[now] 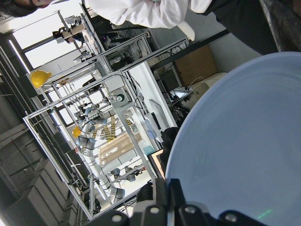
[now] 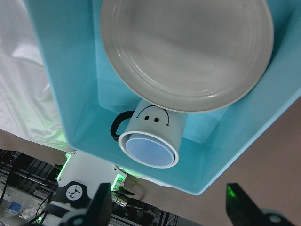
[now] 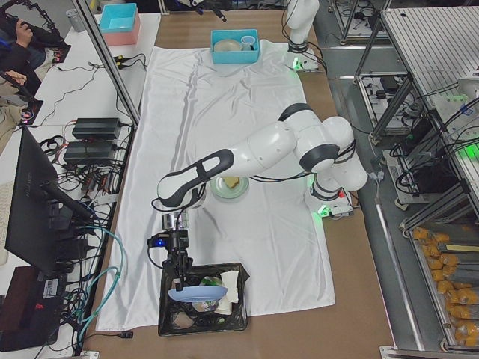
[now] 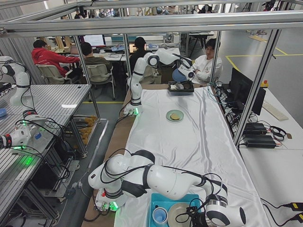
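Observation:
My left gripper (image 3: 178, 280) is shut on the rim of a blue plate (image 1: 240, 136), held over the black bin (image 3: 239, 318) with rubbish and white paper inside. My right gripper is open above the blue tub (image 2: 66, 94), which holds a grey plate (image 2: 188, 52) and a white smiley mug (image 2: 157, 125) with a light blue cup inside it.
A green plate (image 4: 168, 116) with yellow food lies on the white cloth between the arms. Much of the cloth is bare. Metal frames and a monitor (image 3: 26, 209) stand beside the table.

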